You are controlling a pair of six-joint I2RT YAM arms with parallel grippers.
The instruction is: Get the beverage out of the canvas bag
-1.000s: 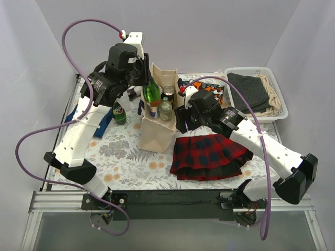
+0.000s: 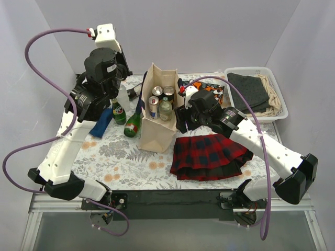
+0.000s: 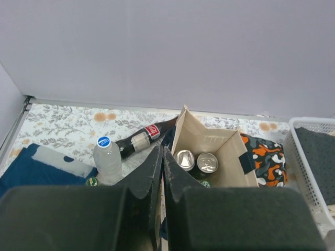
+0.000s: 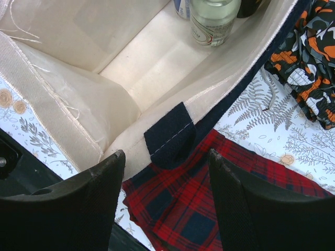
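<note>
The canvas bag [image 2: 155, 137] stands mid-table, holding several drinks: cans such as the silver one [image 2: 154, 107] and a pale bottle [image 2: 165, 111]. A green bottle with a red label [image 2: 132, 126] is outside the bag, by its left wall, free of any gripper; whether it rests on the table cannot be told. High up at the left, my left gripper is shut, nothing showing between its fingers. My right gripper is open at the bag's right side, the bag's corner with its navy patch [image 4: 170, 135] between its fingers.
Left of the bag are another green bottle [image 2: 119, 112], a clear bottle [image 3: 108, 161], a dark bottle lying down [image 3: 146, 137] and a blue cloth [image 2: 102, 123]. A plaid cloth [image 2: 207, 154] and a white basket [image 2: 282, 111] lie right. The front-left table is clear.
My left gripper has moved left from over the bag, shutting. The red-labelled green bottle, which hung from it, is now apart and lower, left of the bag. The right arm looks unmoved.
</note>
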